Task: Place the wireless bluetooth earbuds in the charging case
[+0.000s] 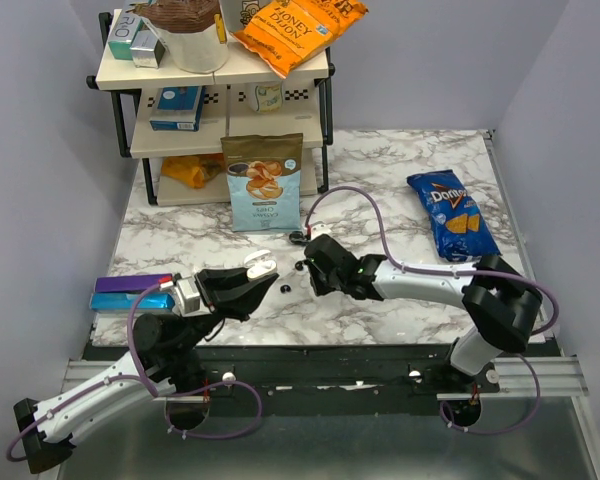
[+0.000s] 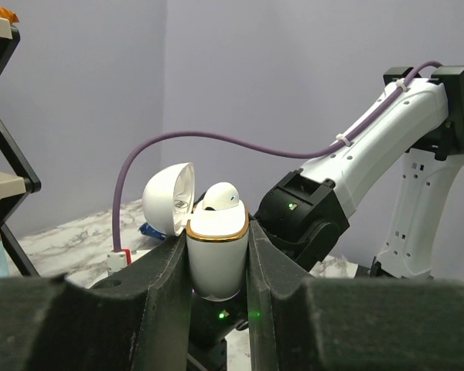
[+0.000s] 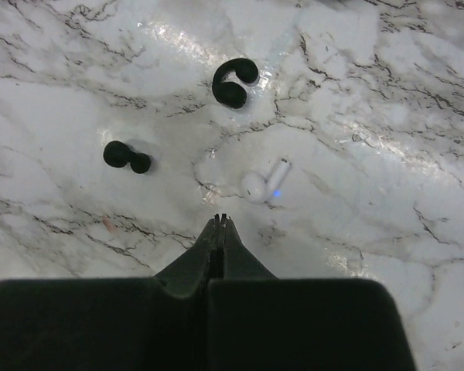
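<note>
My left gripper is shut on the white charging case (image 2: 216, 263), whose lid stands open with one white earbud seated in it. In the top view the case (image 1: 261, 266) is held up over the front left of the counter. My right gripper is shut with nothing seen between its fingertips, pointing down above the marble counter. Just beyond it lies a white earbud (image 3: 255, 186) with a small blue light beside it. Two black earbud-like pieces, one curved (image 3: 230, 93), one straight (image 3: 120, 154), lie nearby.
A Doritos bag (image 1: 450, 215) lies at the right of the counter (image 1: 370, 325). A chip bag (image 1: 265, 185) stands before a tiered shelf (image 1: 205, 65) at the back. Flat purple and blue boxes (image 1: 130, 295) lie at the left edge.
</note>
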